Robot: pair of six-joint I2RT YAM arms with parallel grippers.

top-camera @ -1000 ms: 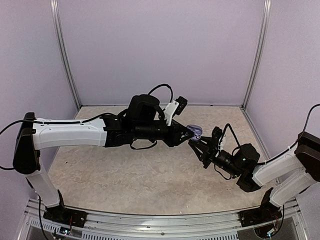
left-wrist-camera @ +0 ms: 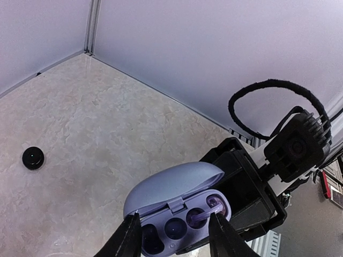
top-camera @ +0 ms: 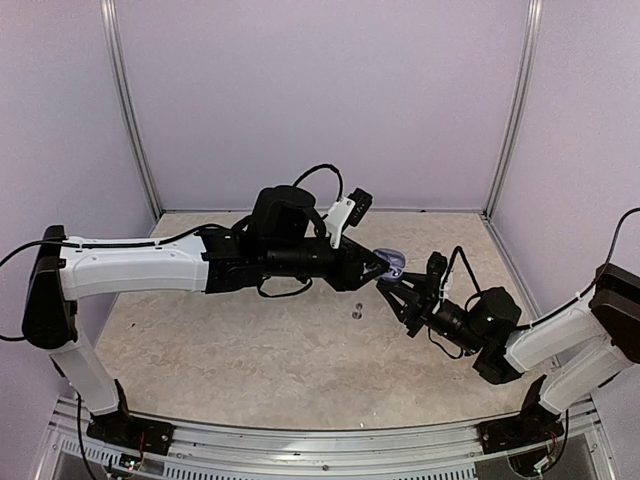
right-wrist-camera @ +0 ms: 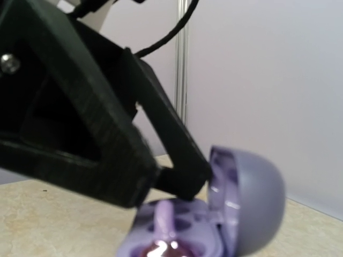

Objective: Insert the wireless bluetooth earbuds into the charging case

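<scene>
The purple charging case (left-wrist-camera: 167,222), lid (left-wrist-camera: 174,182) raised, is held up off the table with my right gripper (top-camera: 390,284) shut on it. One earbud (right-wrist-camera: 164,217) sits at the case's near side in the right wrist view, its stem lying across the socket area. The other sockets seen in the left wrist view look dark and empty. My left gripper stands part open in front of the case, with no earbud visible between its fingers. A small shiny object (top-camera: 357,311), probably an earbud, lies on the table below the grippers.
A black round disc (left-wrist-camera: 33,158) rests on the table in the left wrist view. The front of the table (top-camera: 260,360) is bare. Pale walls enclose the back and sides.
The small object on the table below the grippers was not there in the earlier top views. The left gripper has shifted only slightly; the right arm and case look still.
</scene>
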